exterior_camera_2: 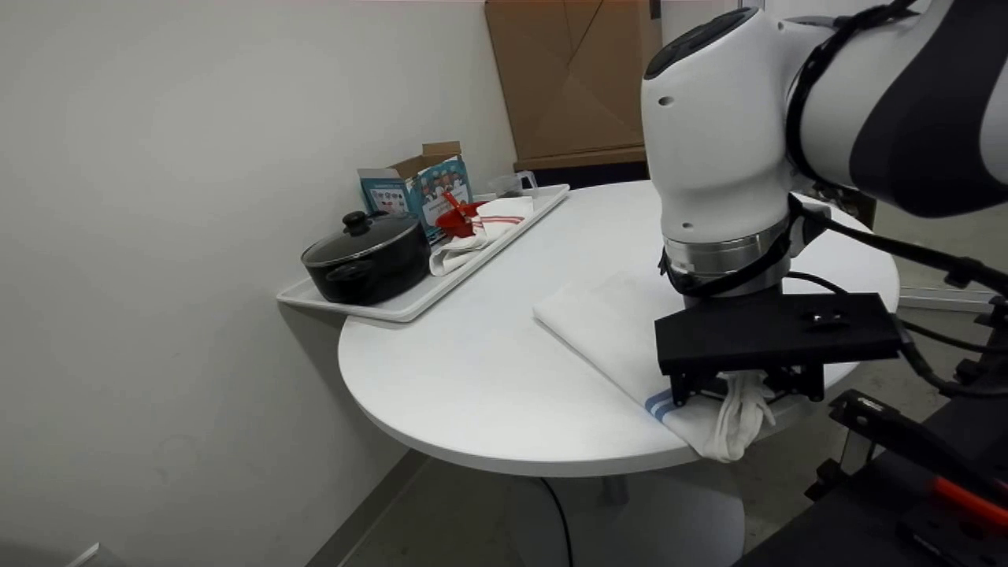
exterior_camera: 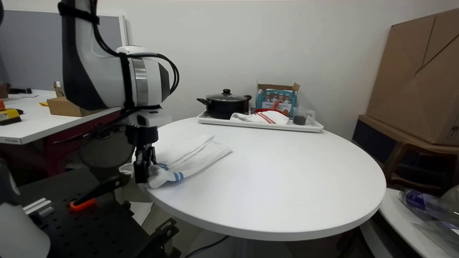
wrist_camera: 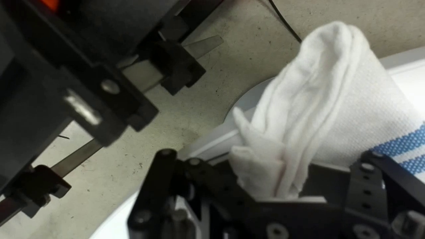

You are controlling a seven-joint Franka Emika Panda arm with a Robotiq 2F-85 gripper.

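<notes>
A white towel with blue stripes (exterior_camera: 195, 159) lies folded near the table's left edge in exterior view 1. One end is bunched up at my gripper (exterior_camera: 144, 177), which is low over the table's rim and shut on the cloth. Seen from the wrist, gathered towel folds (wrist_camera: 302, 115) rise out of the fingers, with the flat striped part off to the right. In exterior view 2, the bunched end (exterior_camera_2: 742, 416) pokes out under the black gripper body and hangs slightly past the rim. The pinched cloth between the fingertips is mostly hidden.
The round white table (exterior_camera: 284, 185) is clear across its middle and right. At the back a white tray (exterior_camera: 258, 123) holds a black pot (exterior_camera: 226, 104), a red-striped cloth (exterior_camera: 269, 116) and a box (exterior_camera: 277, 96). A dark perforated platform (exterior_camera: 90, 228) stands beside the table at front left.
</notes>
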